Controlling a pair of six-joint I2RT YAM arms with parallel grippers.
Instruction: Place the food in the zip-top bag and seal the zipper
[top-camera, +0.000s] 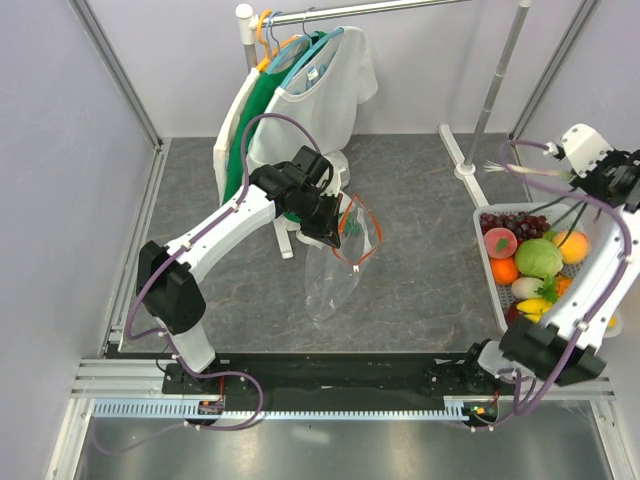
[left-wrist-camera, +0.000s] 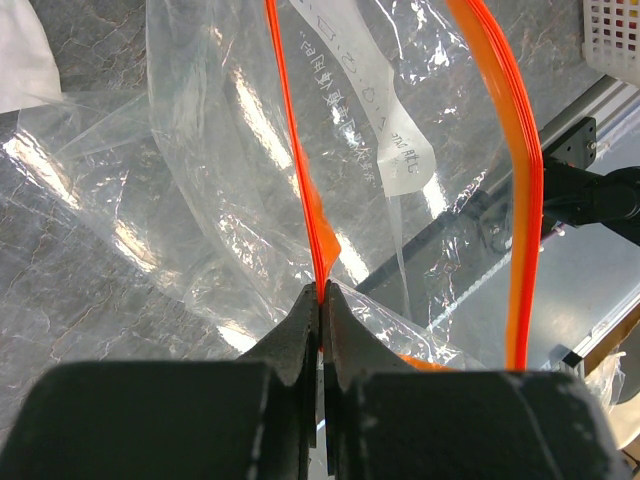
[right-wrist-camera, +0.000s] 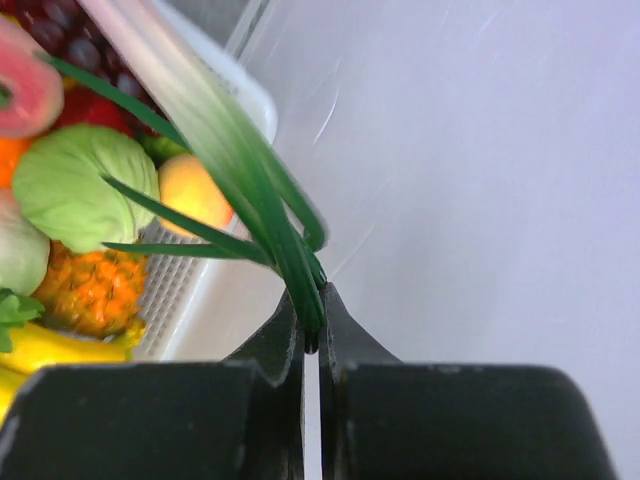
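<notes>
The zip top bag (top-camera: 335, 285) (left-wrist-camera: 230, 220) hangs open above the grey surface, my left gripper shut on the edge of its orange zipper rim. At the right, my right gripper is shut on a green onion (right-wrist-camera: 230, 160), raised over the food basket (top-camera: 480, 250), its white end pointing toward the back left in the top view. The basket holds grapes (top-camera: 510, 225), a cabbage (top-camera: 540, 258), bananas (right-wrist-camera: 50, 350) and several other foods.
A clothes rack with hanging garments (top-camera: 310, 100) stands behind my left arm. The grey surface (top-camera: 430, 290) between bag and basket is clear. Walls close in the sides, near the basket on the right.
</notes>
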